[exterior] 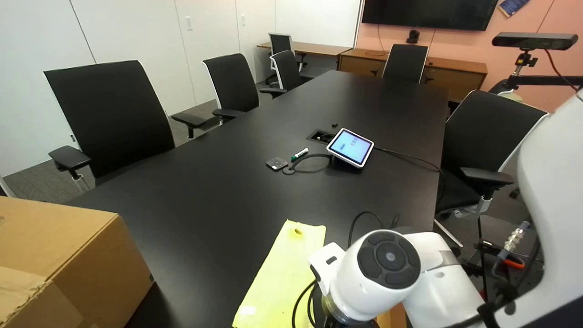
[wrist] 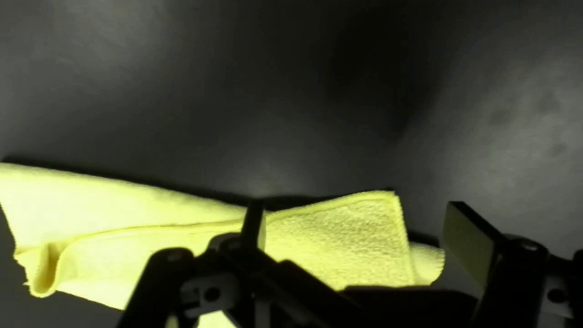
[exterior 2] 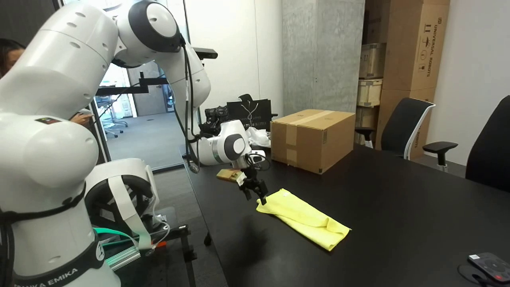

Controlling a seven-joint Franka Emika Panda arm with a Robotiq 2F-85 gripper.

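A folded yellow cloth (exterior 2: 301, 216) lies on the black table, its long side running away from the arm. My gripper (exterior 2: 254, 195) hovers over the table by the cloth's near-left end, open. Seen from the wrist, the gripper's two fingers (wrist: 474, 240) stand wide apart on either side of a folded end of the cloth (wrist: 339, 235), with nothing gripped. In exterior view 1 the arm's white wrist covers part of the yellow cloth (exterior: 287, 268), and the fingertips are hidden there.
A large cardboard box (exterior 2: 313, 138) stands on the table beyond the cloth. A tablet (exterior: 350, 146), a green-capped marker (exterior: 300, 154) and a small dark device (exterior: 277, 163) sit farther along the table. Bare tabletop (exterior: 207, 218) stretches between box and cloth.
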